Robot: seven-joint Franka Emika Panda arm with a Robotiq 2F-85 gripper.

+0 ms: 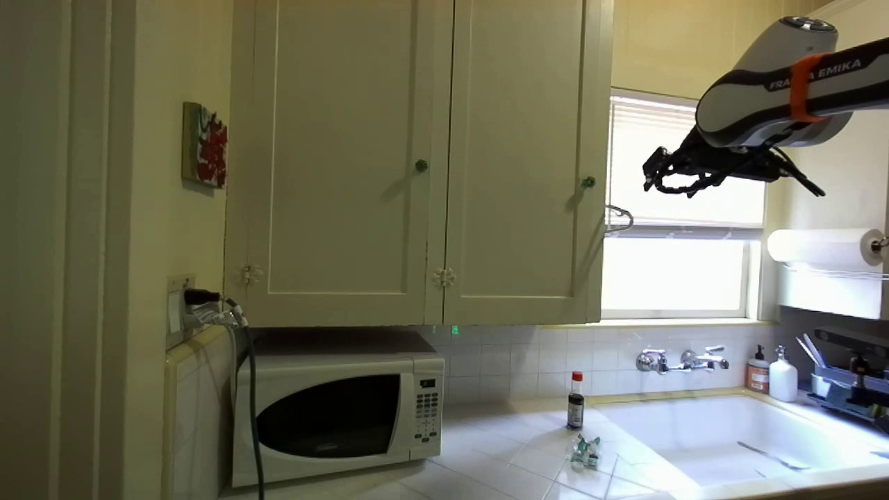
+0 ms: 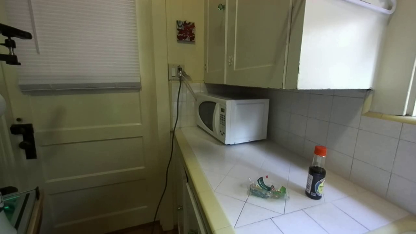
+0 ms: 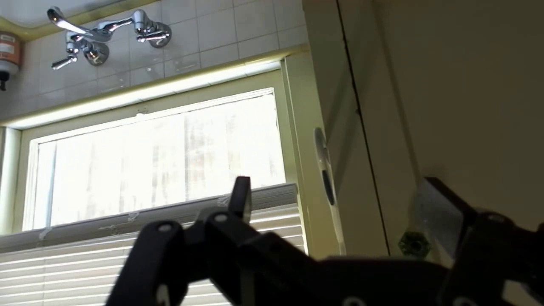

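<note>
My gripper hangs in the air in front of the window, to the right of the upper cabinet doors. In the wrist view the gripper is open, with its fingers wide apart and nothing held. A green knob shows low in that view, just left of the right finger. The same knob sits on the right cabinet door, which is shut. Another knob is on the left door. Exterior view 2 does not show the gripper.
Below the cabinet, a white microwave stands on the tiled counter. A red-capped bottle and crumpled clear packaging lie nearer the sink. A white hanger hangs on the cabinet's side.
</note>
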